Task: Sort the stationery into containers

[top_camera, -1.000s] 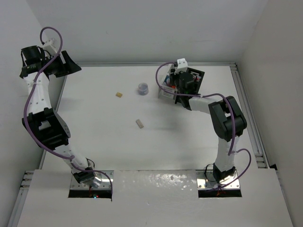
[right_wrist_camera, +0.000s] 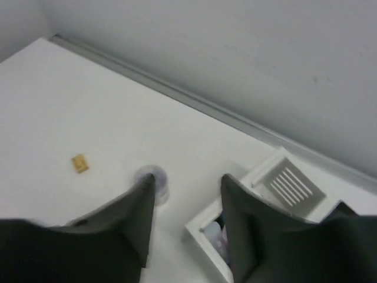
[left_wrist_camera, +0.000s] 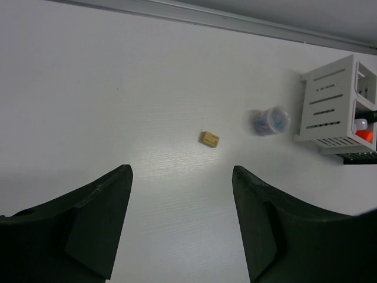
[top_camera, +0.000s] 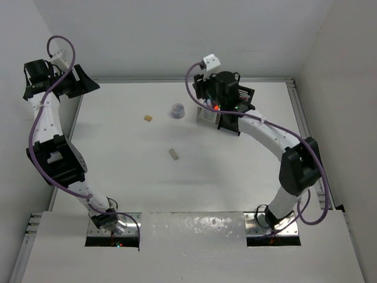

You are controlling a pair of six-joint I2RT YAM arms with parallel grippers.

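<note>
My left gripper (top_camera: pixel 82 82) is open at the far left above the table, with nothing between its fingers. My right gripper (top_camera: pixel 201 88) hangs over the white organizer (top_camera: pixel 207 117), its fingers apart and blurred in the right wrist view. The organizer (left_wrist_camera: pixel 327 103) holds orange and dark items. Left of it stands a translucent cup (top_camera: pixel 178 111). A small yellow block (top_camera: pixel 148 118) lies farther left, and a grey bar (top_camera: pixel 174 154) lies nearer the front.
A black mesh container (left_wrist_camera: pixel 359 158) adjoins the white organizer, partly under the right arm. The table (top_camera: pixel 123 165) is otherwise clear at left and front. Walls and a rail run along the back and sides.
My right arm has risen and shifted up and leftward in the top view, away from the organizer's contents. The left arm stays about where it was.
</note>
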